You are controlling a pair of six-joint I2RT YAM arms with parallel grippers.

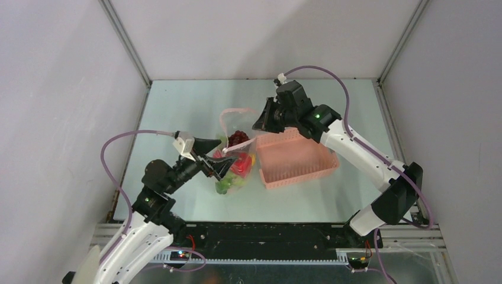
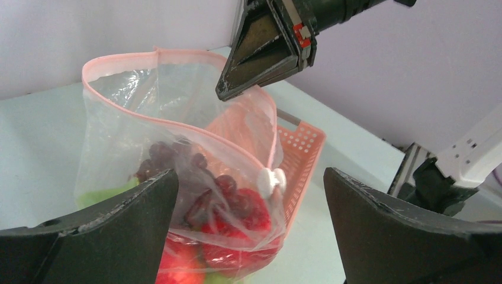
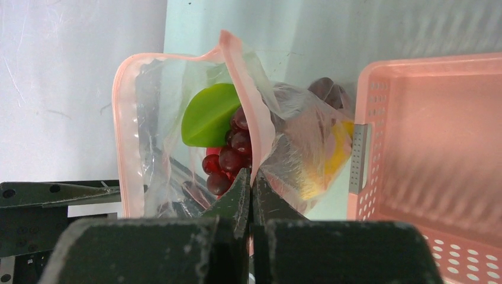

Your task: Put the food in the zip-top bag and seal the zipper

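Note:
The clear zip bag (image 1: 235,163) with pink zipper holds dark red grapes (image 3: 231,154), a green piece (image 3: 207,115), red food (image 2: 237,254) and something yellow (image 3: 331,154). Its mouth gapes. My right gripper (image 1: 256,126) is shut on the bag's zipper edge (image 3: 256,130), at the upper right of the mouth. My left gripper (image 1: 220,164) stands open at the lower left of the bag, its fingers either side of the white zipper slider (image 2: 272,180) in the left wrist view, not closed on it.
A pink perforated basket (image 1: 296,165) sits right of the bag, looking empty. The pale table (image 1: 183,100) is clear behind and to the left; walls border it on the sides and back.

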